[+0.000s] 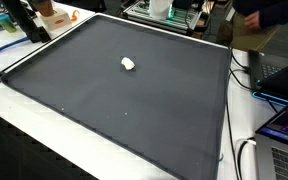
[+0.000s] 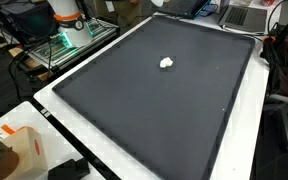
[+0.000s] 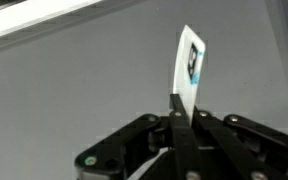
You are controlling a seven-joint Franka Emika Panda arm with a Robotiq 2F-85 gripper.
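Note:
My gripper is shut on a thin white item (image 3: 188, 65). It stands out from between the fingertips and has a small dark and blue patch; what it is, I cannot tell. Beneath it in the wrist view spreads the dark grey board (image 3: 94, 85). On that board lies a small, white, crumpled-looking piece (image 1: 128, 64), also visible as a white piece (image 2: 166, 62) in exterior view 2. The gripper cannot be made out in either exterior view.
A person's dark sleeve (image 1: 269, 12) is at the top right of exterior view 1. A laptop (image 1: 281, 160) sits beside the board's right edge, with cables near it. Most of the board is bare. An orange-white container (image 2: 22, 148) stands at the near left corner.

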